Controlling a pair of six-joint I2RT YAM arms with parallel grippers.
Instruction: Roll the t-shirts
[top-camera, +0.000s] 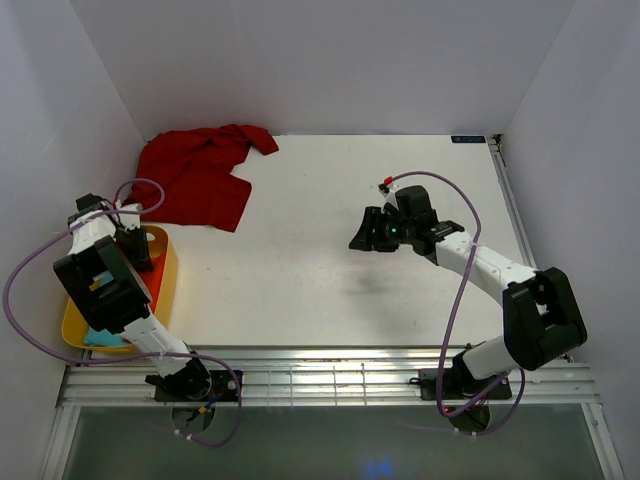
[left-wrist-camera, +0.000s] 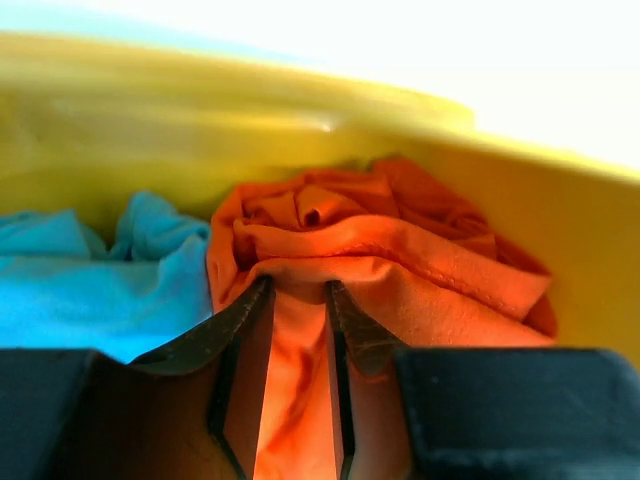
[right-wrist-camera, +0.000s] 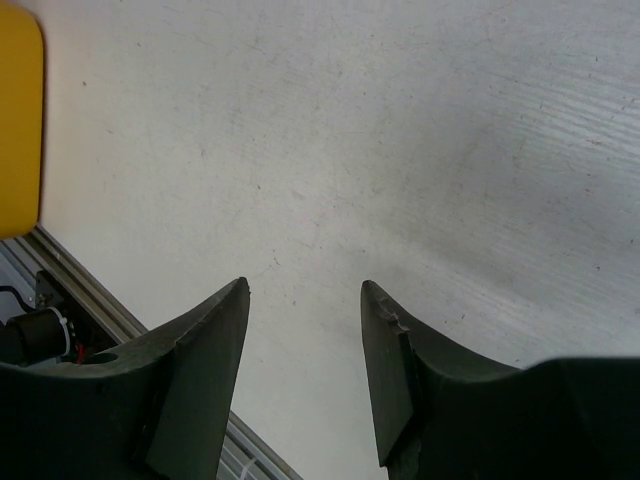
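Inside the yellow basket (top-camera: 168, 285) at the left, my left gripper points down at an orange shirt (left-wrist-camera: 400, 240). Its fingertips stand a small gap apart, with orange cloth showing between them; whether they touch the cloth is hard to tell. A blue shirt (left-wrist-camera: 100, 295) lies bunched beside the orange one. A dark red shirt (top-camera: 190, 180) is spread, uneven and partly folded, on the table at the back left. Over the bare table, my right gripper is open with nothing between its fingers.
The basket's wall (left-wrist-camera: 300, 90) rises close to the left fingers. Most of the white table (top-camera: 300, 270) is clear in the middle and right. A metal rail (top-camera: 330, 375) runs along the front edge.
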